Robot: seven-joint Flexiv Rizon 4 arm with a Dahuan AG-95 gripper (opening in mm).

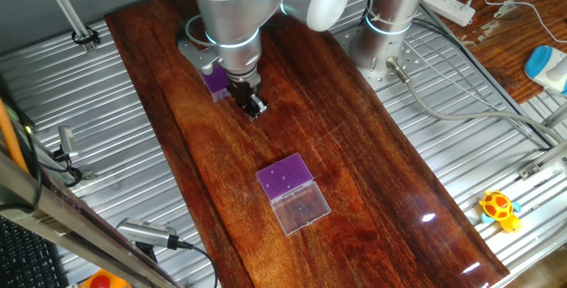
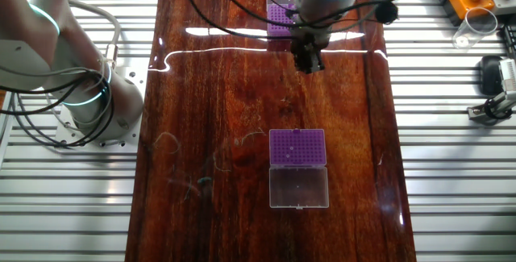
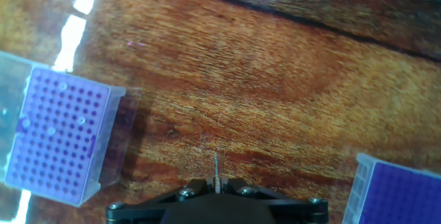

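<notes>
My gripper [image 1: 254, 108] hangs over the wood between two purple racks, nearer the far one. Its fingertips meet at the bottom of the wrist view, shut, and a thin pale sliver [image 3: 216, 165] projects from where they meet. Whether they grip it is hard to tell. The near rack [image 1: 285, 175] lies with its clear lid [image 2: 298, 188] folded open; several small pale pieces sit in its holes, clearest in the rack [image 3: 60, 134] at the wrist view's left. Beneath the arm, the far rack [image 2: 280, 20] is partly hidden; its corner [image 3: 400, 193] shows at lower right of the wrist view.
Bare glossy wood [image 1: 372, 182] surrounds the near rack. Slatted metal [image 2: 451, 181] borders the board. My arm's base [image 1: 386, 35] stands at its far right side, a toy turtle [image 1: 498, 206] lies off to the right, and dark cables [image 2: 234, 20] loop around the arm.
</notes>
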